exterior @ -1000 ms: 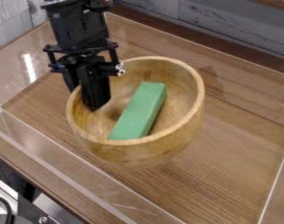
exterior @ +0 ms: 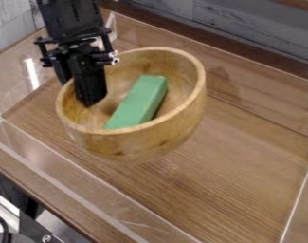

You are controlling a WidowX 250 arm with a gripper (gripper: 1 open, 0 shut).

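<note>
A wooden bowl [exterior: 169,133] is held up at its left rim by my black gripper [exterior: 81,78], which is shut on it over the left part of the view. The bowl is tilted toward the camera, and a green block [exterior: 138,102] lies inside it. The fingertips are dark and partly hard to make out against the rim.
The wooden table [exterior: 232,190] is clear to the right and below the bowl. A grey panelled wall [exterior: 232,28] runs along the back. The table's edge is at the lower left, with dark floor and cables beyond.
My gripper and the bowl have moved left and up, shifting away from the table's right side. The green block has moved along inside the bowl.
</note>
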